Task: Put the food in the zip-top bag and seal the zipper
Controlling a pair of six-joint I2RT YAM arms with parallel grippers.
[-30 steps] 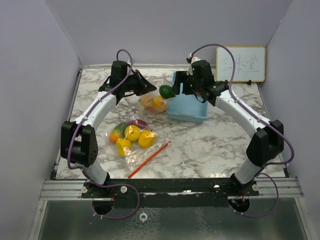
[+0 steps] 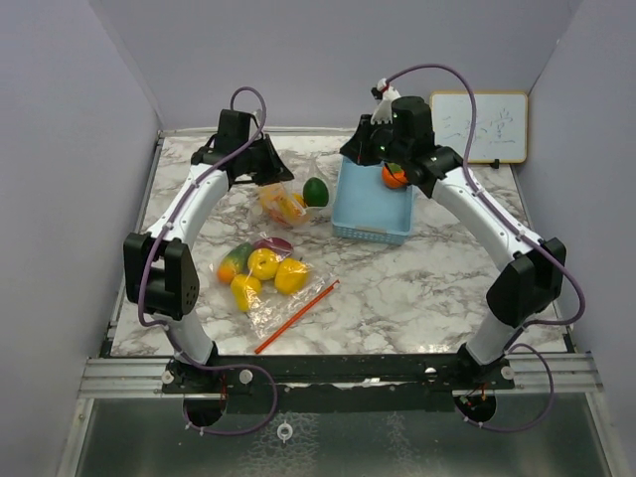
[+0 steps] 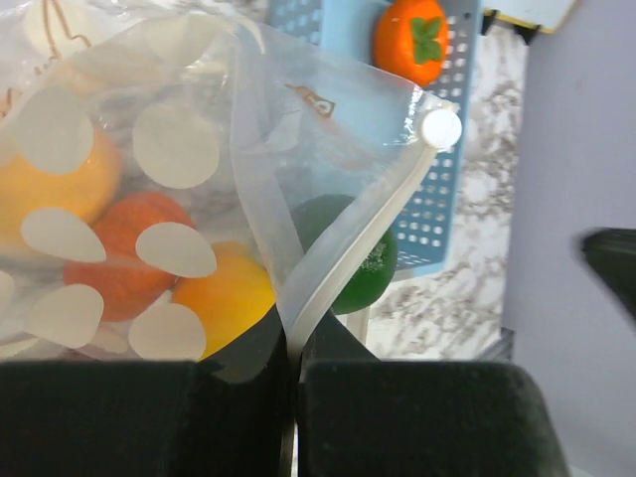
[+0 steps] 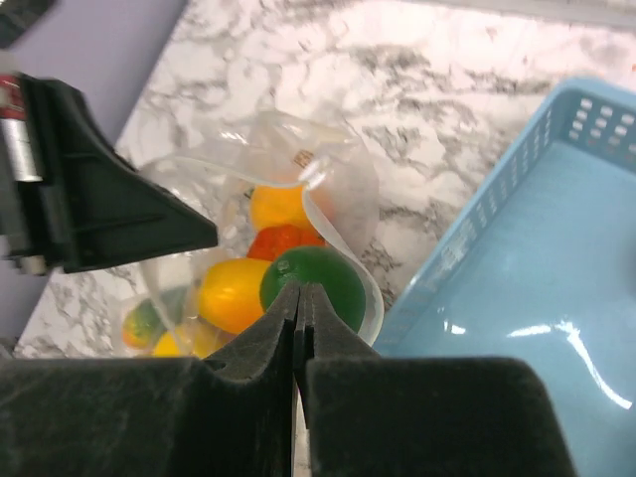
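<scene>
A clear bag (image 2: 278,209) holding orange and yellow fruit and a green avocado (image 2: 316,193) stands at the back centre, left of the blue basket. My left gripper (image 2: 288,176) is shut on the bag's edge, which runs up from its fingertips in the left wrist view. My right gripper (image 2: 346,151) is shut above the basket's left side; in the right wrist view nothing shows between its fingers, and the avocado (image 4: 312,268) lies behind them in the bag's opening.
The blue basket (image 2: 373,229) holds an orange persimmon (image 3: 407,40). A second bag of fruit (image 2: 268,278) lies front left beside a red slider stick (image 2: 296,316). A whiteboard (image 2: 477,119) stands back right. The front right table is clear.
The avocado now sits lower in the bag, more upright. My right gripper has lifted back up and away from it. My left gripper has moved slightly left.
</scene>
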